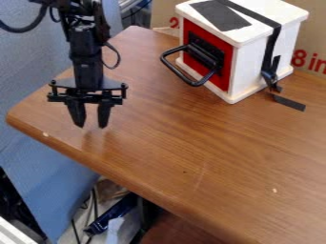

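Note:
My black gripper [91, 114] hangs low over the left end of the wooden table, its two fingers apart and pointing down, with nothing between them. To its right, at the back, stands a white box [256, 74] with a red front panel [223, 48], a black loop handle [182, 73] sticking out toward the left, and black straps over its top and side.
The wooden table [192, 172] is clear in the middle and front. Cardboard [308, 38] stands behind the box. A blue padded surface lies beyond the table's left edge, with cables and clutter below.

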